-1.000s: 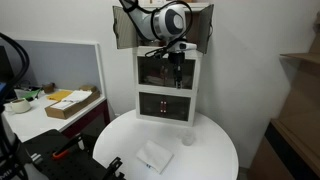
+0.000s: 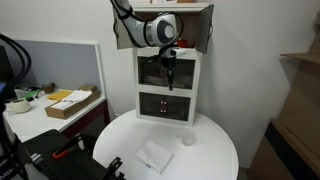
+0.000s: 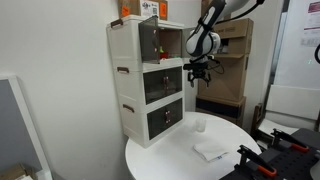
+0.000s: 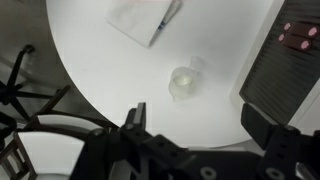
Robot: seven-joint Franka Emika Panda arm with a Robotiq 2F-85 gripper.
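Note:
My gripper is open, its two dark fingers wide apart with nothing between them. In exterior view 1 the gripper hangs high above the round white table, in front of the white cabinet. A small clear cup appears in the wrist view just beyond the gap between the fingers, well below them. The same cup stands on the table near the cabinet. A white folded cloth or sheet lies flat nearer the table's front, with a dark thin item along its edge.
The white cabinet has two dark-fronted lower compartments and an upper one with its doors open and coloured items inside. A cardboard box sits on a side surface at left. Most of the round table is bare.
The arm has shifted a little to the left in exterior view 1, and its upper link sits slightly lower. The cup and cloth have not moved.

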